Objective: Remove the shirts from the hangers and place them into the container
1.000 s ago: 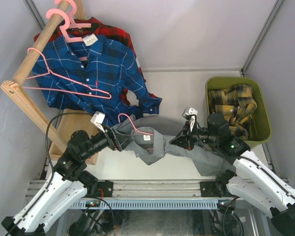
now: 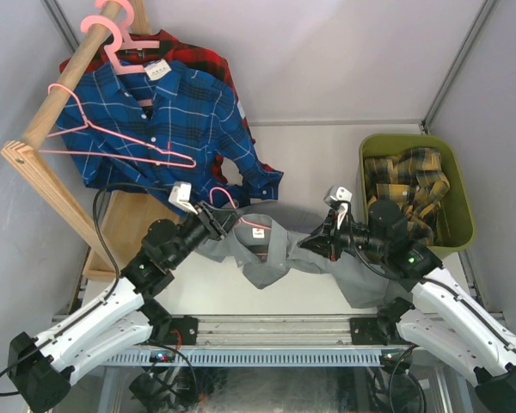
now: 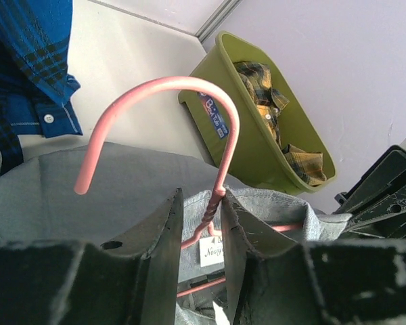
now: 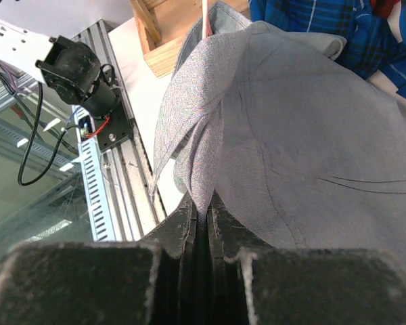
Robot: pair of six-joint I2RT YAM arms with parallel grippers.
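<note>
A grey shirt (image 2: 276, 251) lies on the table with a pink hanger (image 3: 230, 145) inside its collar. The hanger's hook stands up out of the collar, and a white tag (image 3: 212, 250) hangs just below. Around the hook's twisted neck, my left gripper is part open: the neck lies between its fingers, close to the right one, with a gap on the left. My right gripper is shut on a bunched fold of the shirt. Most of the hanger's body is hidden in the cloth.
At the left stands a wooden rack (image 2: 70, 76) with a blue plaid shirt (image 2: 185, 116), a red plaid shirt (image 2: 215, 79) and an empty pink hanger (image 2: 125, 138). A green bin (image 2: 458, 185) at the right holds yellow-black plaid cloth (image 2: 417, 185).
My left gripper has moved back and a little to the right, from beside the collar to around the hanger's neck. The hook has shifted slightly. My right gripper has stayed nearly still on the shirt.
</note>
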